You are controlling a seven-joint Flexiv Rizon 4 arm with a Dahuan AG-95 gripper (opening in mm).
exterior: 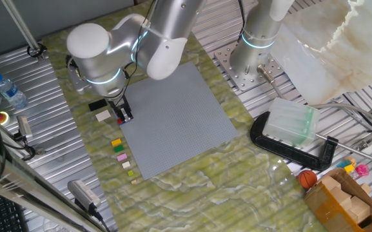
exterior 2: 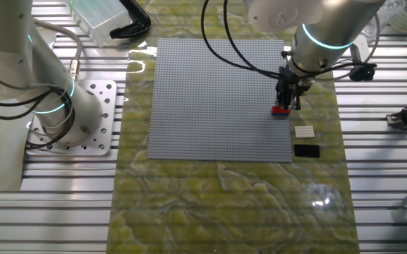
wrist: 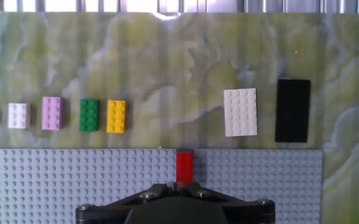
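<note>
A red brick (wrist: 184, 167) lies at the edge of the grey baseplate (wrist: 92, 180), in line with its studs. A dark blue edge (exterior 2: 281, 113) shows under the red brick (exterior 2: 281, 109), seemingly another brick beneath it. My gripper is at the red brick's near end in the wrist view, its fingertips drawn together. Nothing shows gripped between them, and the brick's top is visible ahead of them. In exterior view 1 the gripper (exterior: 127, 120) is low over the baseplate, beside the red brick (exterior: 120, 121); whether they touch cannot be made out.
Beyond the baseplate's edge lie a yellow brick (wrist: 116, 116), a green brick (wrist: 89, 115), a pink brick (wrist: 51, 113), a small white brick (wrist: 18, 116), a white plate (wrist: 240, 112) and a black plate (wrist: 292, 111). The rest of the baseplate is bare.
</note>
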